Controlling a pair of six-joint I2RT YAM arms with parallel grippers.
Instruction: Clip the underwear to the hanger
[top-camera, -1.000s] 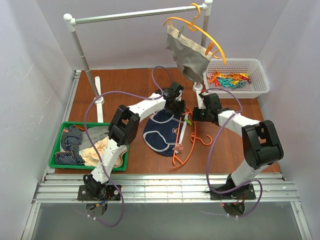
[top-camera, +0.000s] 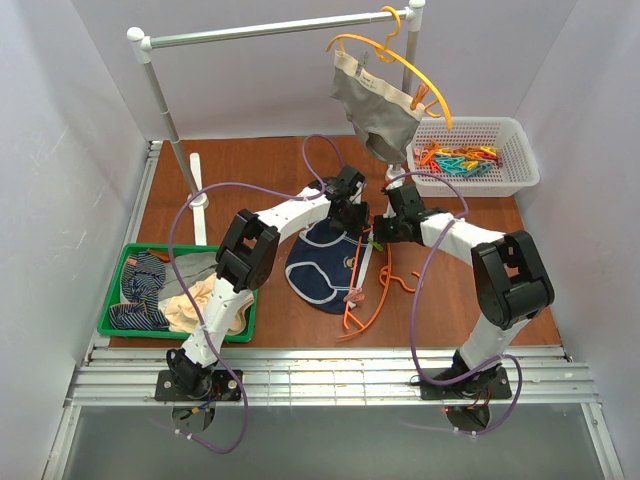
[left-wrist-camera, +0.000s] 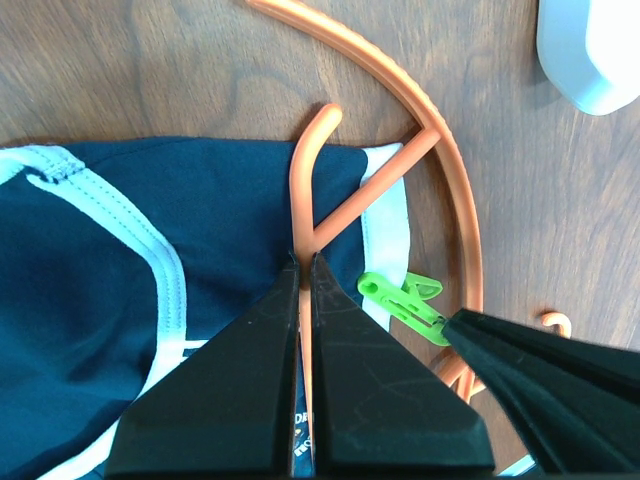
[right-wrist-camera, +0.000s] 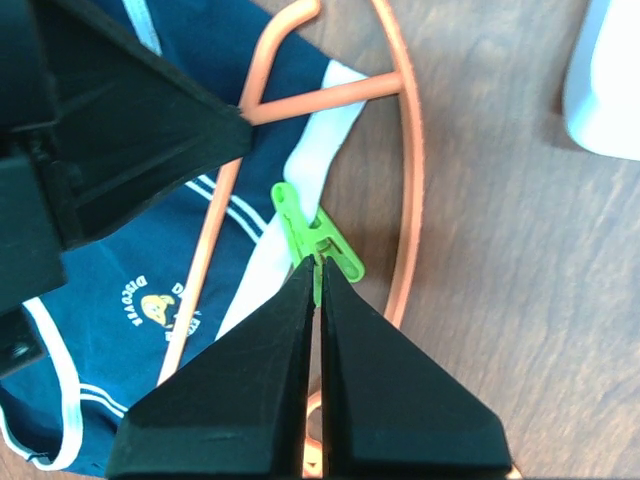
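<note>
Navy underwear (top-camera: 320, 265) with white trim lies flat, an orange hanger (left-wrist-camera: 450, 165) lying over its right side. My left gripper is shut at the hanger's inner orange bar, which shows right at its fingertips. A green clip (right-wrist-camera: 295, 215) sits on the white waistband edge, under the hanger's short strut. My right gripper is shut, its tips at the lower end of the green clip; whether anything is between them is hard to tell. A pink clip (top-camera: 354, 295) is at the underwear's lower right.
A white basket of clips (top-camera: 475, 180) stands at back right, a green basket of clothes (top-camera: 175, 335) at left. The rack (top-camera: 280, 30) holds a yellow hanger with grey underwear at the back. The white rack foot (right-wrist-camera: 605, 80) borders the work area.
My right arm has moved left toward the green clip since a second ago. The left arm looks unchanged.
</note>
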